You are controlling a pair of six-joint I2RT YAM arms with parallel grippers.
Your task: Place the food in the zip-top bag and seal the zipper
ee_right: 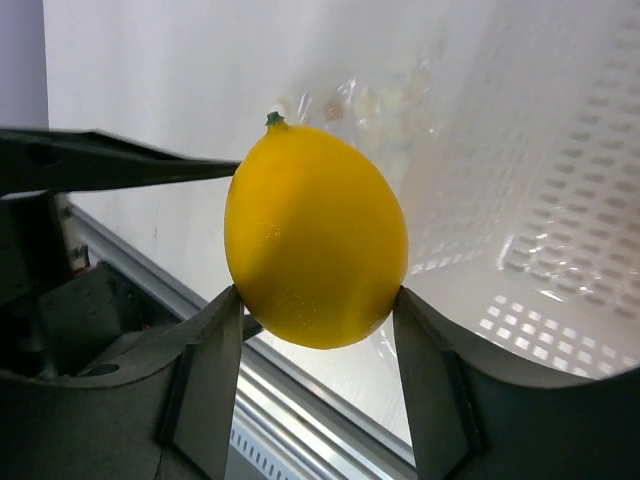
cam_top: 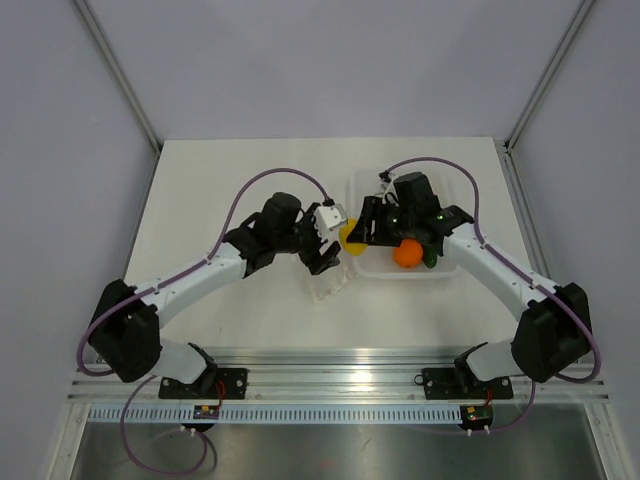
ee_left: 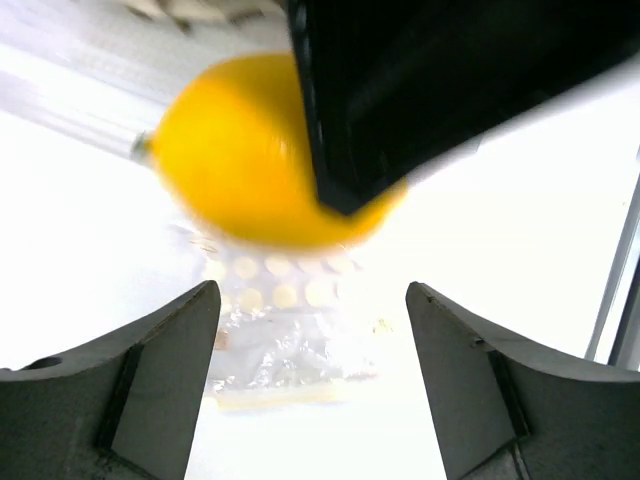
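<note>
Held in my right gripper is a yellow lemon-like toy fruit (ee_right: 315,235) with a small green tip; the fingers are shut on its sides. In the top view this fruit (cam_top: 351,238) hangs between the two grippers, left of the basket. My left gripper stands open with nothing between its fingers; one of the right gripper's dark fingers (ee_left: 350,130) crosses above it. The clear zip top bag (ee_left: 285,350) lies flat on the white table below, its edges hard to make out. Part of the bag (cam_top: 328,285) shows in the top view.
A white perforated basket (cam_top: 405,273) at the right holds an orange fruit (cam_top: 407,253) and a dark green item (cam_top: 430,257), partly hidden by the right arm. Both grippers are close together beside its left wall. The table's left side (cam_top: 210,220) is clear.
</note>
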